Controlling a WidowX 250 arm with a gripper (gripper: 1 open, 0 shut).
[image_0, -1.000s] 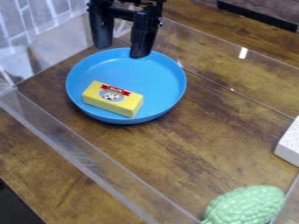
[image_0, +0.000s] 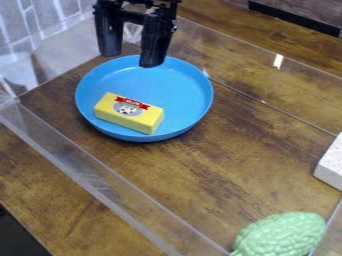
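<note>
A black gripper (image_0: 134, 40) hangs from the top of the view over the back of a blue plate (image_0: 185, 100), its two fingers apart, with nothing seen between them. On the front left of the plate lies a yellow box (image_0: 128, 119) with a red and white label, a little way below and clear of the gripper.
A green bumpy object (image_0: 278, 236) sits at the bottom right, and a white block (image_0: 331, 161) at the right edge. Bare wooden table (image_0: 227, 170) fills the middle right. Transparent walls or panels run along the left and across the right.
The gripper has shifted slightly to the left. The plate and box have not moved.
</note>
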